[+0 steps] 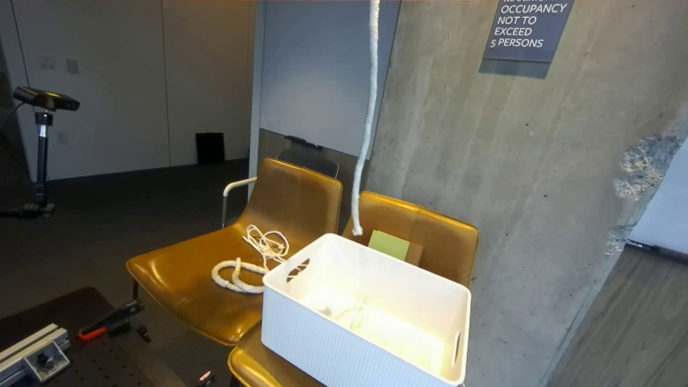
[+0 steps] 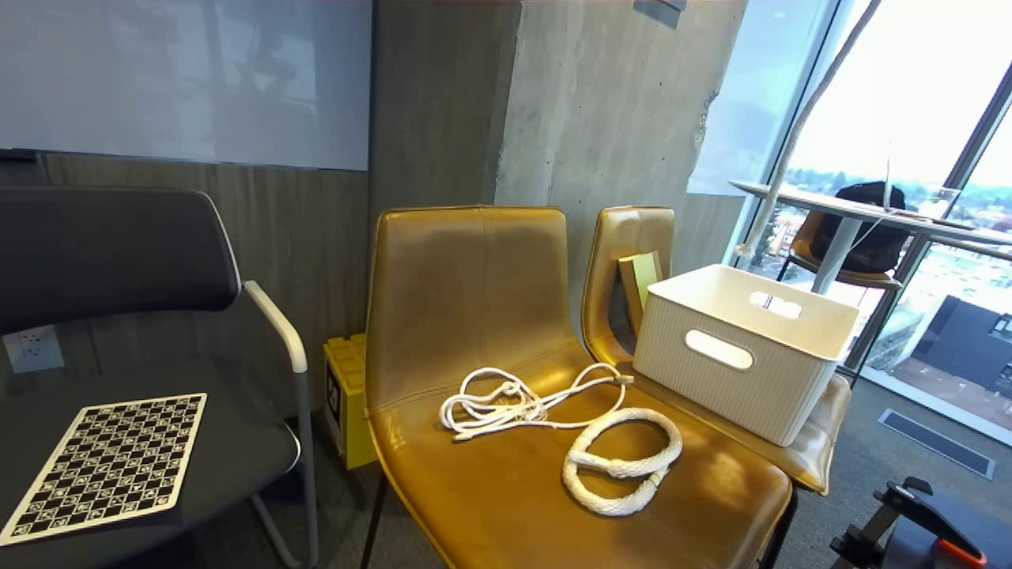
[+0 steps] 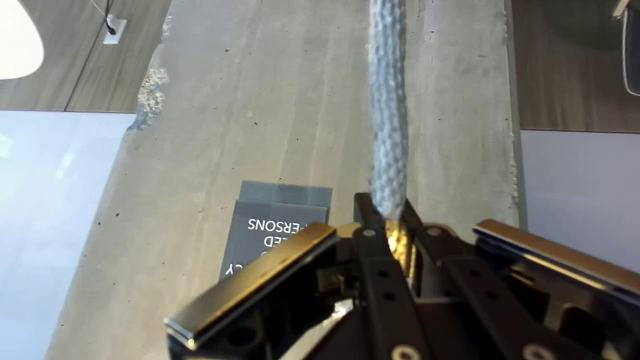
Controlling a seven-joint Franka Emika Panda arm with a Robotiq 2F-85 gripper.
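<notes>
A thick pale rope hangs down from the top of exterior view 1, its loose lower end just above the far rim of the white box. In the wrist view my gripper is shut on that rope, which extends from the fingertips to the top edge. Both exterior views leave the gripper out of frame. Exterior view 2 shows the hanging rope slanting down toward the box. Another thick white rope lies looped on the tan chair, beside a thin white cord.
The box rests on the second tan chair, with a green block behind it. Something pale and thin lies on its floor, hard to make out. A concrete pillar rises behind; a grey chair stands left.
</notes>
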